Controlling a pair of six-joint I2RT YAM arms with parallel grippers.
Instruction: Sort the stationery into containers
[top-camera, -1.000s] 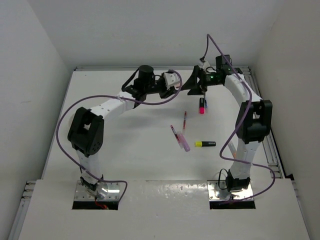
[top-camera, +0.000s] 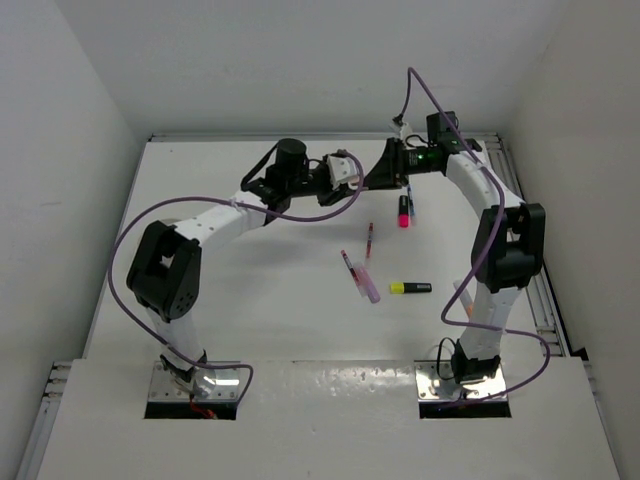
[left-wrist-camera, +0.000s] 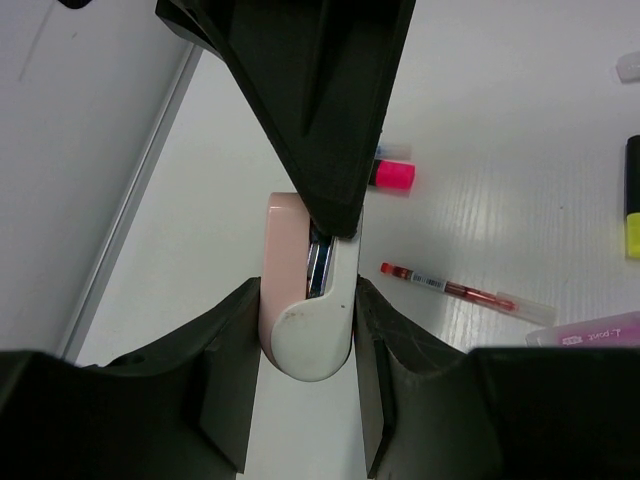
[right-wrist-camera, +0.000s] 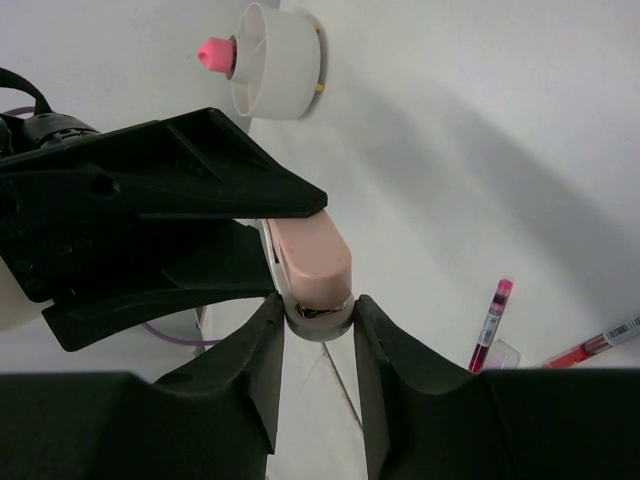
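Both grippers meet in mid-air over the back middle of the table, shut on one pink and white object (left-wrist-camera: 312, 335). My left gripper (top-camera: 350, 178) holds it upright in the left wrist view; my right gripper (top-camera: 375, 178) grips it from the other side. On the table lie a pink-capped black marker (top-camera: 403, 210), a red pen (top-camera: 369, 240), a second red pen (top-camera: 350, 265), a pink tube (top-camera: 370, 289) and a yellow-black highlighter (top-camera: 409, 288).
A white round container (right-wrist-camera: 280, 60) with a pink item stands at the edge in the right wrist view. A light pen (top-camera: 464, 298) lies near the right arm. The table's front left is clear; walls surround it.
Both arms have shifted slightly, the grippers staying together at the object. The items on the table have not moved.
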